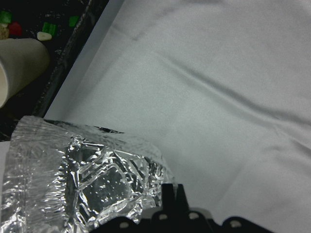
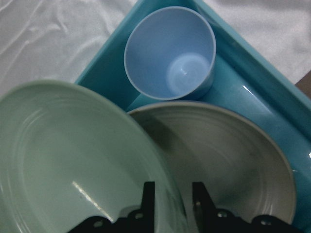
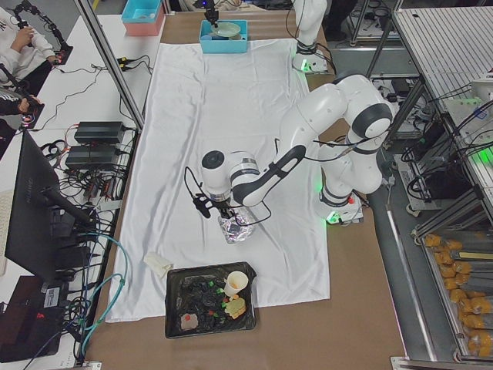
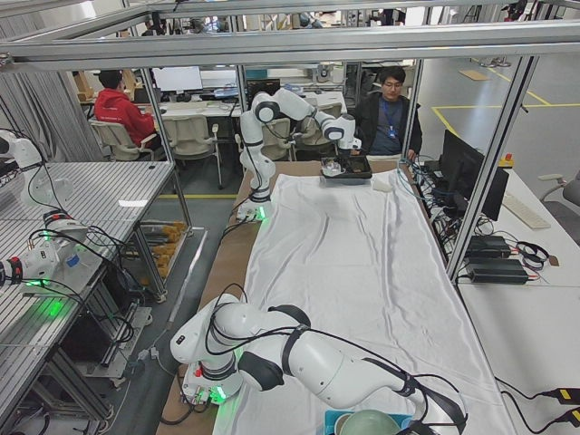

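Note:
My left gripper is shut on a silver foil tray, hanging just below it over the white cloth, near the black tray (image 3: pixel 174 304) that holds a paper cup (image 1: pixel 22 68) and small scraps. At the far end my right gripper stands open, its fingers either side of the rim of a green plate (image 2: pixel 77 150). The plate is above the blue bin (image 2: pixel 267 107), over a grey bowl (image 2: pixel 223 155) beside a blue cup (image 2: pixel 170 51).
A folded pale cloth (image 3: pixel 158 264) lies left of the black tray. The middle of the white cloth (image 3: pixel 216 108) is clear. Monitor, cables and power units line the left side in the left camera view.

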